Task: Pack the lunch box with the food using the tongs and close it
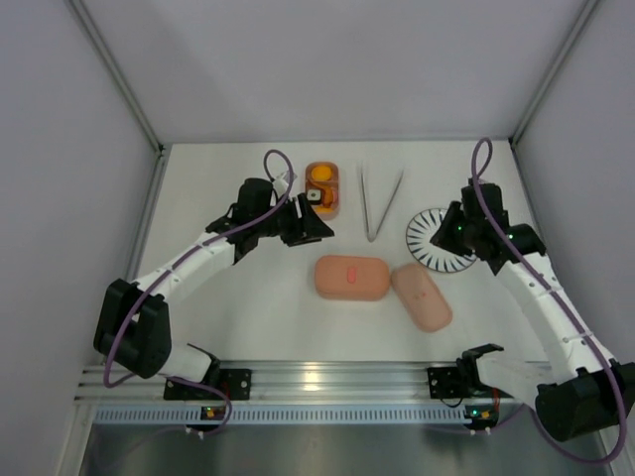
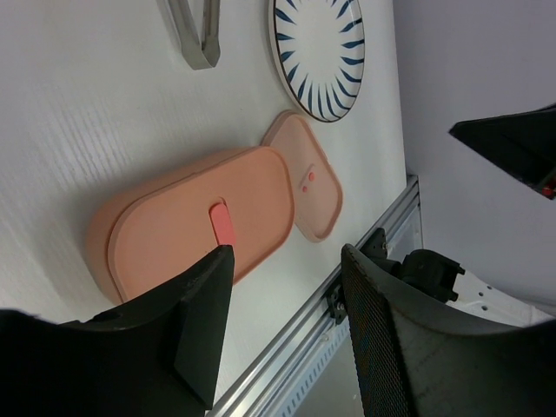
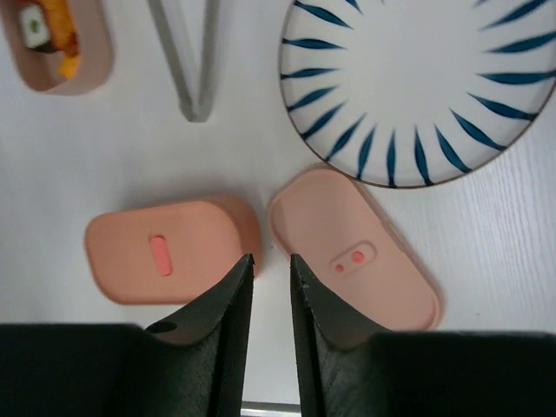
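Note:
The lunch box (image 1: 352,279), pink with a red tab on its lid, sits shut at mid-table. A second, open pink box (image 1: 320,189) behind it holds orange and dark food. A flat pink lid (image 3: 360,261) with two red dots lies right of the shut box, apart from both grippers. Metal tongs (image 1: 373,213) and a white plate with blue strokes (image 3: 408,87) lie farther back. My left gripper is open and empty above the table, behind the shut box. Over the plate's right part hangs my right gripper, partly open and empty.
The left side of the white table (image 1: 208,307) is clear, as is its front strip. Walls rise at the left, right and back. A metal rail (image 1: 337,375) runs along the front edge.

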